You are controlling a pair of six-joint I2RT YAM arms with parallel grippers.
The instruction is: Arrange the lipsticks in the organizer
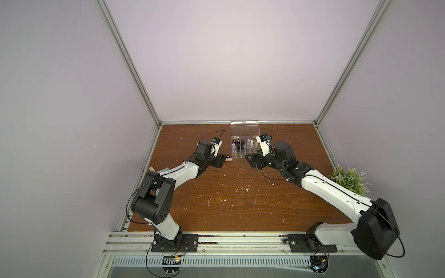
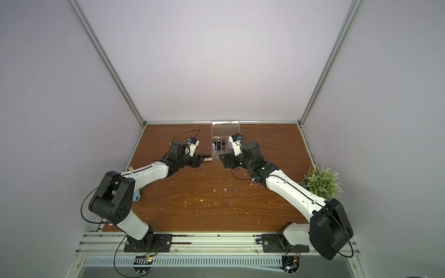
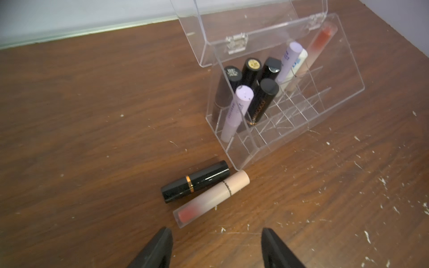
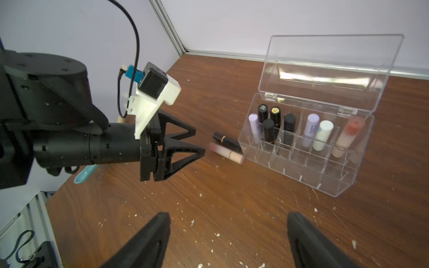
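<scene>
The clear organizer [image 4: 292, 166] stands at the back of the table with its lid raised. Several lipsticks are upright inside, mostly in the back row, including a lilac tube [image 3: 239, 105] and a black one [image 3: 262, 101] at the left end. Two more lie side by side on the wood, just left of the organizer: a black lipstick [image 3: 196, 181] with a gold band, and a pink-and-clear tube [image 3: 212, 198]. My left gripper hovers near these two, open and empty. My right gripper, also open with nothing between its fingers, is in front of the organizer.
A potted plant [image 1: 350, 179] sits at the right edge. At the left edge a blue dustpan [image 2: 136, 194] is partly hidden behind the left arm. Small white scraps litter the clear middle of the table [image 1: 241, 199].
</scene>
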